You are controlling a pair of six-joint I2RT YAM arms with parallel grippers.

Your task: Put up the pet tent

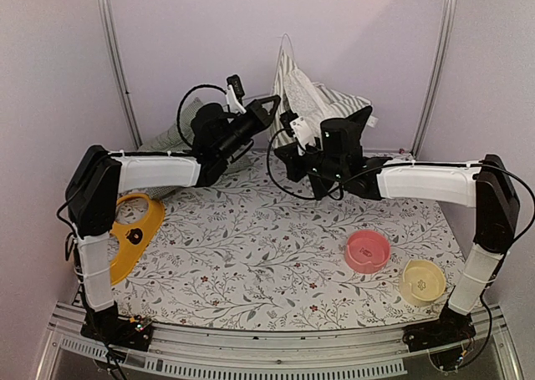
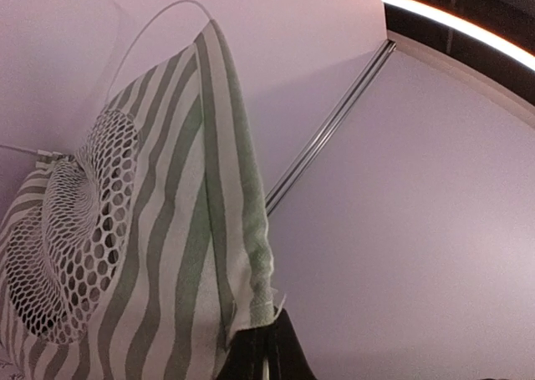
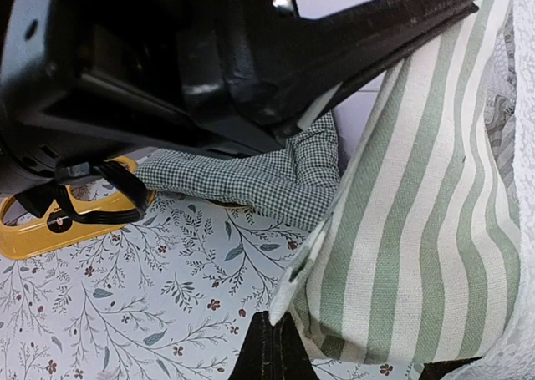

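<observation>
The pet tent (image 1: 289, 83), green-and-white striped cloth with a white mesh window (image 2: 92, 230), is lifted up at the back of the table, partly behind my right arm. A thin cord loops from its upper corner. My left gripper is shut on the lower end of a striped edge. Lower down and to the right in the top view, my right gripper pinches the edge of the striped cloth (image 3: 393, 255) between its fingertips. Much of the tent's far side is hidden in the top view.
A grey checked cushion (image 3: 242, 179) lies at the back left, with a yellow frame-like piece (image 1: 127, 263) in front of it. Pink bowl (image 1: 368, 251) and pale yellow bowl (image 1: 422, 282) stand front right. The patterned table's middle is clear.
</observation>
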